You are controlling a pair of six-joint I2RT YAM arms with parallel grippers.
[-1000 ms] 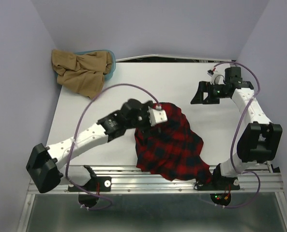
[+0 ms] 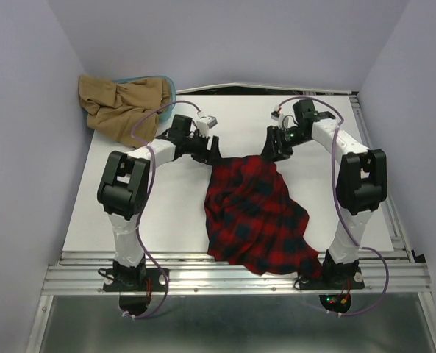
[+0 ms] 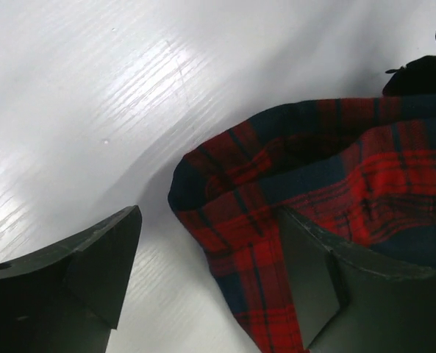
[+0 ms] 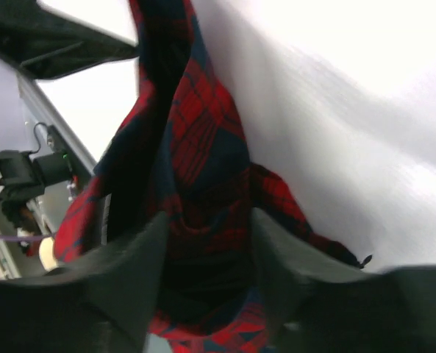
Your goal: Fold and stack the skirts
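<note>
A red and dark blue plaid skirt (image 2: pixel 251 213) lies spread on the white table, its lower end hanging over the front edge. My left gripper (image 2: pixel 210 159) is at its upper left corner, and my right gripper (image 2: pixel 271 156) is at its upper right part. In the left wrist view, the parted fingers (image 3: pixel 93 279) stand on either side of the folded corner (image 3: pixel 229 198). In the right wrist view, skirt cloth (image 4: pixel 203 158) runs between the blurred, parted fingers (image 4: pixel 140 257). Neither gripper is closed on the cloth.
At the back left, brown cloth (image 2: pixel 118 110) is heaped in and over a blue basket (image 2: pixel 170 92). The white table (image 2: pixel 166 213) is bare left of the skirt and behind it. Metal rails (image 2: pixel 181 271) run along the front edge.
The left gripper swung back and down from above the skirt's upper part to its upper left corner. My right gripper came leftward from the table's right side to the upper right part. The skirt lies much the same.
</note>
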